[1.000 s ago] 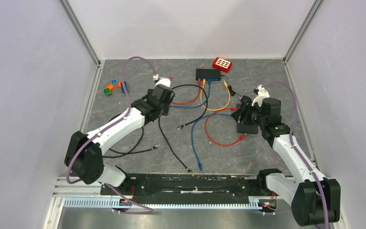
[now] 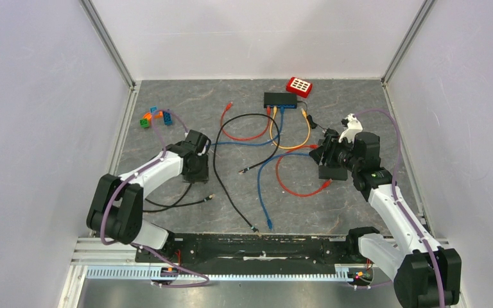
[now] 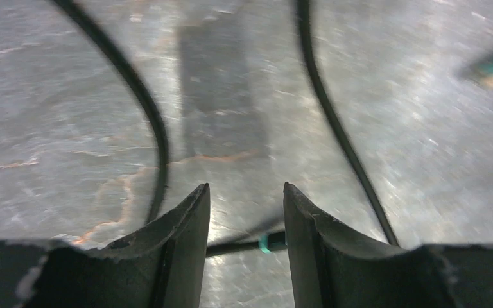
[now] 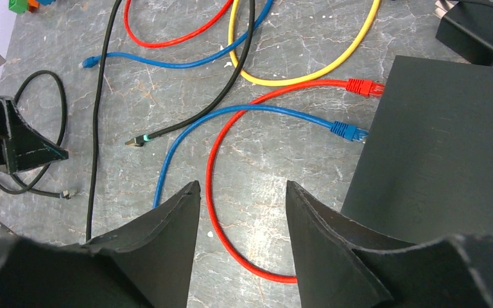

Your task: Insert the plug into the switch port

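Note:
The switch (image 2: 280, 100) sits at the back with red, yellow and blue cables in its front. My left gripper is low over the left side of the floor, fingers apart; a black cable end with a green band (image 3: 273, 241) shows behind its fingertips, not visibly held. Other black plugs lie at the centre (image 4: 138, 140) and near the left (image 2: 209, 197). My right gripper stands open above the right side, nothing between its fingers.
A dark flat board (image 4: 433, 147) lies under the right arm, a black adapter (image 4: 478, 35) behind it. A red keypad (image 2: 299, 86) and coloured bricks (image 2: 156, 117) lie at the back. Loose cables cross the middle.
My left gripper has moved left and toward the front, to above the left-hand black cables. The right arm has stayed almost still.

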